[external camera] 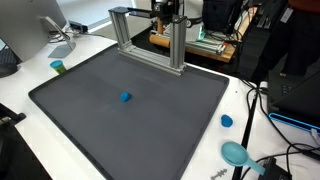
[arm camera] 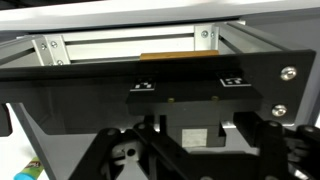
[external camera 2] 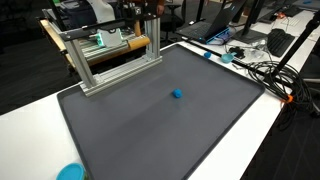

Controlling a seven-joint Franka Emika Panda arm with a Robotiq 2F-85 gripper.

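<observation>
In the wrist view my gripper is at the black drawer front (arm camera: 90, 92) of the rack. Its two fingertips stand apart, with a gap between them, at the dark handle (arm camera: 193, 108) that juts from the drawer front. Whether they touch the handle cannot be told. The drawer shows an open top with a brown wooden piece (arm camera: 181, 57) inside. From outside, the rack (external camera: 150, 52) stands at the back of the grey mat, and the arm's end is mostly cut off by the top edge.
A small blue object (external camera: 126, 97) lies on the grey mat (external camera: 110, 130). Beside the mat are another blue piece (external camera: 227, 121), a turquoise spoon-like item (external camera: 238, 155) and a green cup (external camera: 58, 67) with a blue lid. Most of the mat is clear.
</observation>
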